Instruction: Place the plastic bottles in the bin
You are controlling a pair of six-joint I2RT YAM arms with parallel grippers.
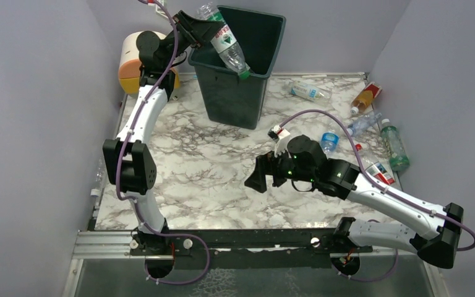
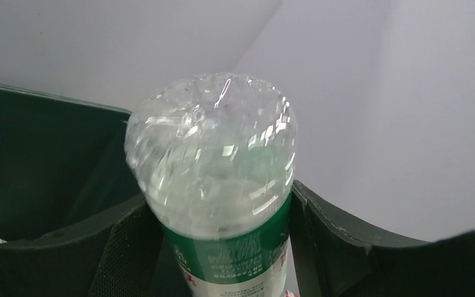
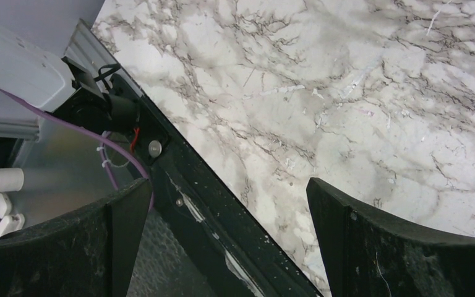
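My left gripper (image 1: 213, 31) is shut on a clear bottle (image 1: 229, 46) with green cap and label, tilted over the mouth of the dark green bin (image 1: 235, 102); the left wrist view shows the bottle (image 2: 216, 161) filling the fingers. My right gripper (image 1: 266, 173) is open above the marble table, nothing between its fingers. On the right side lie several bottles: a clear one (image 1: 309, 91), an amber one (image 1: 366, 98), a crumpled blue one (image 1: 362, 124), a green one (image 1: 394, 145), a blue-labelled one (image 1: 329, 142) and one with red label (image 1: 380, 173).
A cream and yellow container (image 1: 130, 62) stands left of the bin. Another bottle (image 1: 96, 179) lies at the table's left edge, partly hidden. The table's middle (image 1: 204, 173) is clear; grey walls close in the back and sides.
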